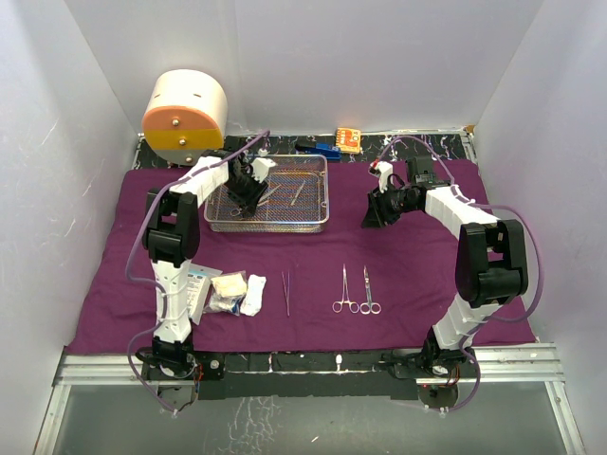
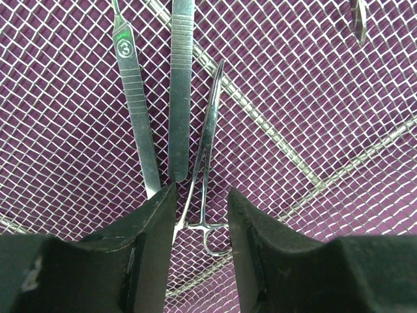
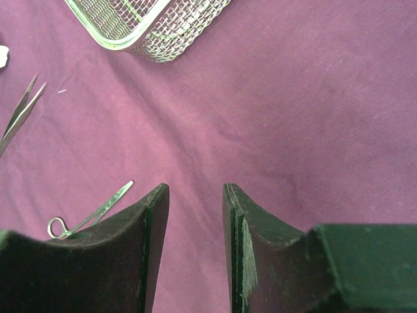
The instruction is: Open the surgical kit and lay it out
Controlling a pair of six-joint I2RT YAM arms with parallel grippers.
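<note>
In the left wrist view a steel clamp with ring handles [image 2: 205,147] lies on the wire mesh, its handle end between the fingers of my left gripper. That gripper is open, without a grip on the clamp. Beside it rest a scalpel handle marked 3 [image 2: 135,98] and a flat steel handle [image 2: 180,98]. All lie in the wire basket [image 1: 314,227]. My right gripper hangs open over bare cloth, nothing between its fingers. On the cloth lie tweezers [image 1: 287,294], a clamp [image 1: 345,289] and scissors [image 1: 368,292].
White packets [image 1: 252,295] and a bagged item [image 1: 225,301] lie at the front left. A blue stapler-like object [image 1: 319,149], an orange box [image 1: 348,139] and a rounded white box [image 1: 186,114] with a coloured front stand at the back. The cloth right of the basket is free.
</note>
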